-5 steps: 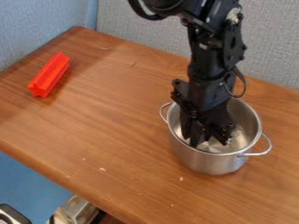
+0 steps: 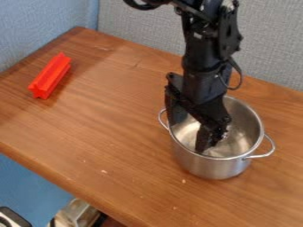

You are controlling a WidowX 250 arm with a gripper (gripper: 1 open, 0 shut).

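Note:
A steel pot (image 2: 219,165) with two wire handles stands on the wooden table, right of centre. My black gripper (image 2: 193,131) reaches down into the pot, open, its fingers over the left and middle of the interior. What may lie under or between the fingers is hidden by the gripper and the pot's wall.
A red oblong object (image 2: 50,75) lies at the table's back left. The middle and front of the wooden table (image 2: 106,124) are clear. Grey padded walls bound the back and left. Metal hardware is at the bottom left, off the tabletop.
The arm and gripper have shifted a little to the left, and the fingers look more spread than a second ago. The pot and red object have stayed put.

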